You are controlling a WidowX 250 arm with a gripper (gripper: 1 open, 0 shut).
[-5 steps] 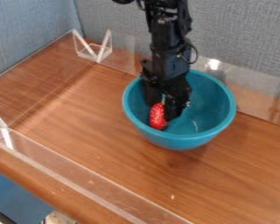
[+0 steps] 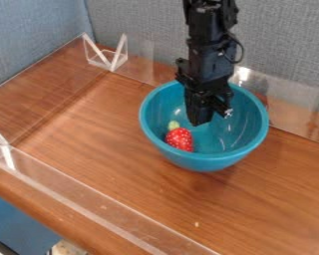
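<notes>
A blue bowl [image 2: 237, 139] stands on the wooden table, right of centre. In its left part lies a red strawberry [image 2: 179, 140] with a pale green top. The black gripper [image 2: 209, 112] hangs over the bowl, above and to the right of the strawberry and apart from it. It looks shut, and nothing shows between its fingers, though the fingertips are dark and small in this view.
Clear plastic edging runs along the table [image 2: 96, 120] at the back and front left, with white braces [image 2: 107, 58] at the back left. Grey padded walls stand behind. The table left of the bowl is clear.
The gripper has risen off the strawberry and shifted slightly right. The strawberry, partly covered by the gripper before, now shows in full in the bowl.
</notes>
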